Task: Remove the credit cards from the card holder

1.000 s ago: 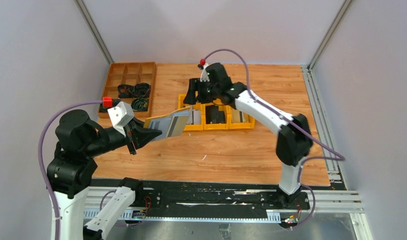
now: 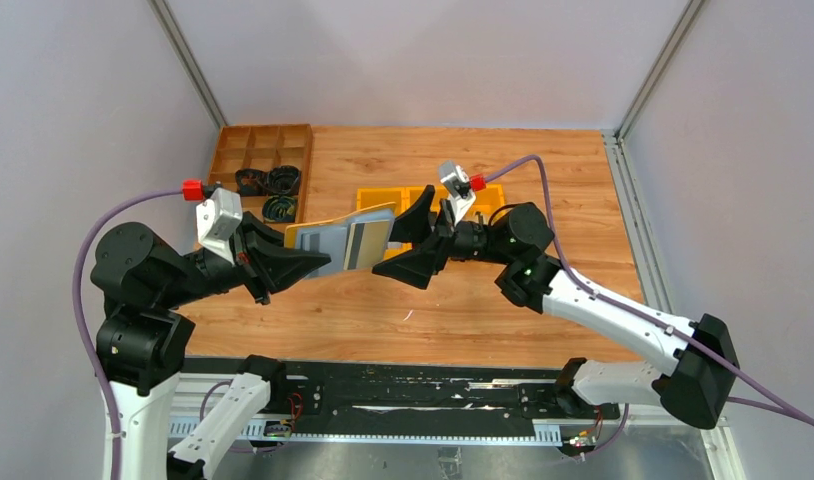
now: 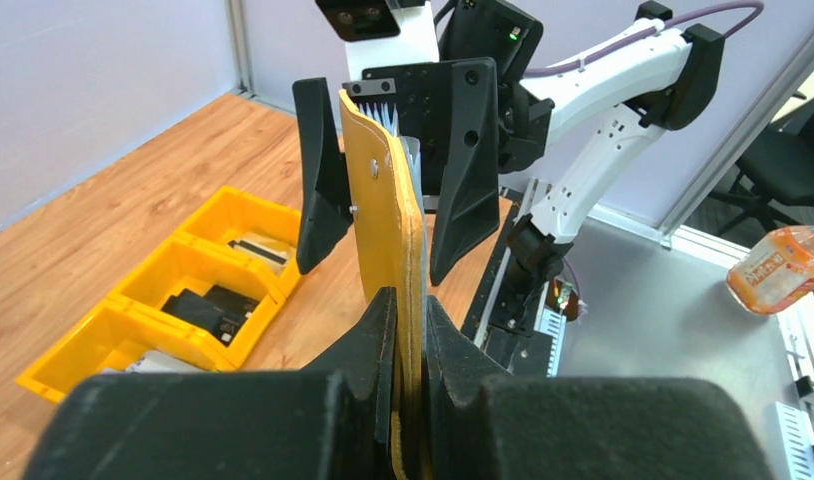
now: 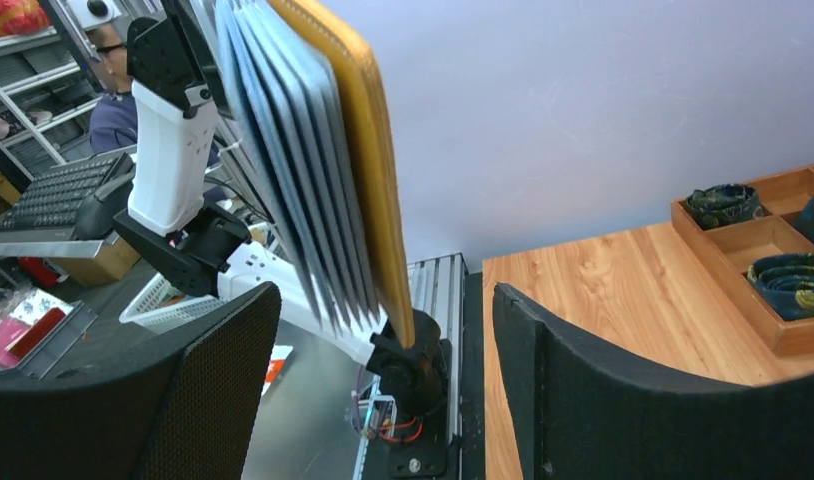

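Observation:
The yellow card holder [image 3: 383,220], with a stack of clear blue-grey sleeves [image 4: 298,150], is held up in the air by my left gripper, which is shut on it; in the top view striped card faces [image 2: 365,242] show. My right gripper [image 2: 403,245] stands open just beside the holder's free end, facing it. In the right wrist view the sleeves' edges and the yellow cover [image 4: 378,190] hang above and between its fingertips, and I cannot tell whether they touch.
Yellow bins [image 3: 163,270] with dark and light flat items stand on the wooden table [image 2: 403,320]. A divided wooden box [image 2: 245,140] with coiled items is at the back left. The table's front is clear.
My right arm has swung down and forward from behind the bins to face the holder's free end. The left gripper with the holder has shifted slightly.

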